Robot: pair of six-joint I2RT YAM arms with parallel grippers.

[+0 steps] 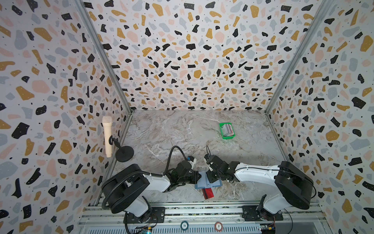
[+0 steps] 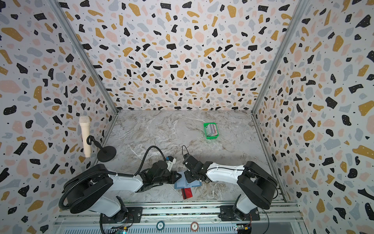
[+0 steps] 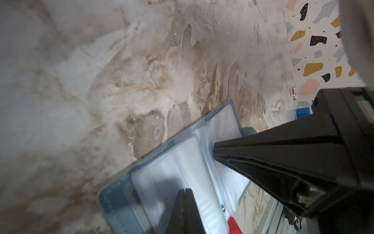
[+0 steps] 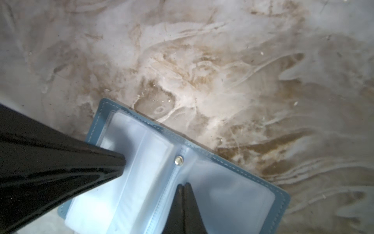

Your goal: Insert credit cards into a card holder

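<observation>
An open card holder with light-blue borders and clear pockets (image 1: 203, 181) lies flat between my two grippers at the table's front. A red card (image 1: 208, 193) with a dark edge sticks out on its near side; a corner of the red card (image 3: 233, 226) shows in the left wrist view. My left gripper is shut, its tips over the left page. My right gripper is shut just right of the metal stud (image 4: 178, 160), near the spine. Nothing shows between either pair of fingertips. Contact with the pockets is hard to tell.
A green basket (image 1: 229, 137) holding several cards stands farther back on the right. On the left is a beige cylinder on a stand with a black base (image 1: 124, 154). The marble table (image 1: 175, 128) is clear between them. The two grippers stand close together.
</observation>
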